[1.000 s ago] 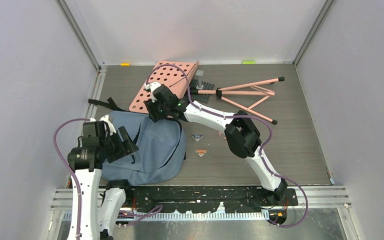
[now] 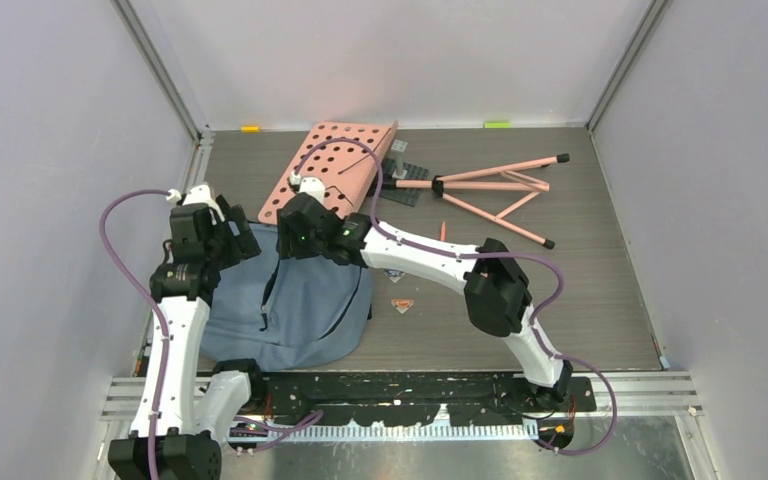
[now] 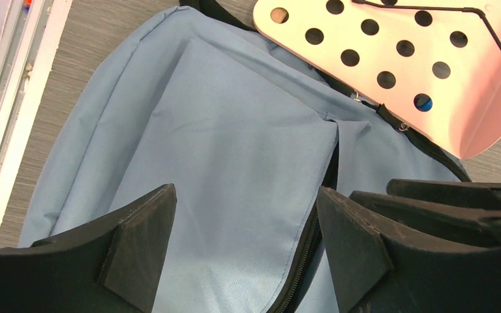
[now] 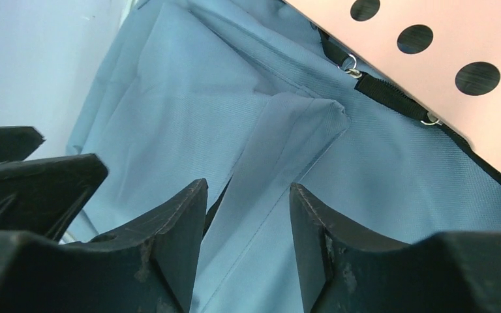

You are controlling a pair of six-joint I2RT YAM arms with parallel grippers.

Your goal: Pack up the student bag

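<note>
A blue fabric bag (image 2: 310, 315) with black zips and straps lies flat at the front left, its upper flap (image 4: 280, 143) folded along a zip in the right wrist view. My left gripper hangs open over the bag's upper left part, nothing between its fingers. Just to its right, my right gripper hovers part open above the folded flap, with only bag fabric visible beneath and between its fingertips. Whether either touches the fabric is unclear.
A pink perforated board (image 2: 335, 140) lies behind the bag. A folded pink tube stand (image 2: 490, 185) and a dark grid object (image 2: 405, 195) are at the back right. Small pieces (image 2: 401, 305) lie right of the bag. The right floor area is mostly clear.
My left gripper has moved toward the back, over the bag's top. My right gripper has shifted left and toward the front, closer to the left one.
</note>
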